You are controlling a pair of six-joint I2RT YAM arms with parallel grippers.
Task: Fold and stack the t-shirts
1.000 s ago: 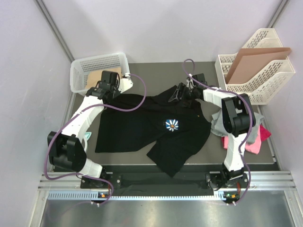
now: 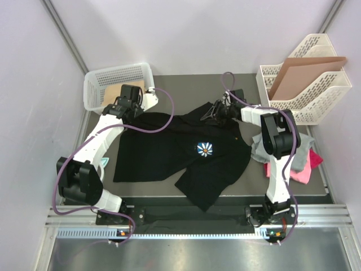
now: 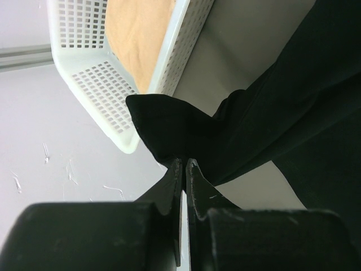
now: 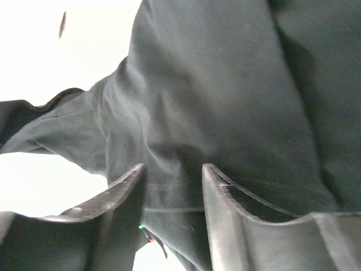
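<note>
A black t-shirt [image 2: 169, 149] with a daisy print [image 2: 205, 149] lies spread across the table, its upper edge bunched. At its upper left, my left gripper [image 2: 130, 116] is shut on the fabric; in the left wrist view the cloth [image 3: 225, 130] rises from between the fingertips. My right gripper [image 2: 214, 116] is low over the upper right part of the shirt; in the right wrist view its fingers stand part open over dark fabric [image 4: 214, 90], with no clear grip on it.
A white basket [image 2: 93, 76] with cardboard stands at the back left, a cream basket [image 2: 304, 113] with cardboard at the back right. Grey and pink garments [image 2: 299, 172] lie at the right. Bare table [image 2: 180, 87] shows at the back.
My right gripper and forearm have shifted slightly over the shirt's upper right part. The left arm and the shirt look unchanged.
</note>
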